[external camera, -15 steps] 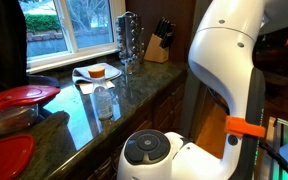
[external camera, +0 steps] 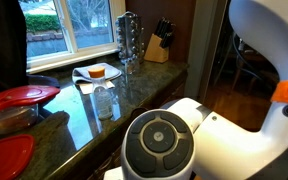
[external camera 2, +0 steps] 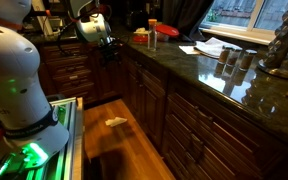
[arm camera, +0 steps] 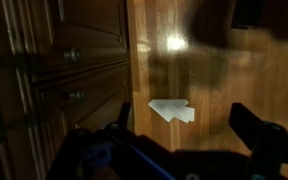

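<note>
My gripper is open in the wrist view, its dark fingers spread wide to either side. Between and beyond them, a small white piece of cloth or paper [arm camera: 172,109] lies flat on the wooden floor, clear of both fingers. The same white piece [external camera 2: 115,121] shows on the floor in exterior view 2, in front of the dark cabinets. A white arm [external camera: 239,145] fills the right of exterior view 1, and the fingers cannot be seen there.
Dark cabinets [arm camera: 82,60] with knobs border the floor on the left in the wrist view. Above them, the stone counter [external camera: 59,125] carries a glass jar [external camera: 103,102], red-lidded containers [external camera: 22,97], a knife block [external camera: 159,45] and an orange-topped cup on white cloth.
In exterior view 1 the arm's upper link has swung to the right. Its round dark-capped joint has come closer to the camera and looks larger. Items on the counter stay put.
</note>
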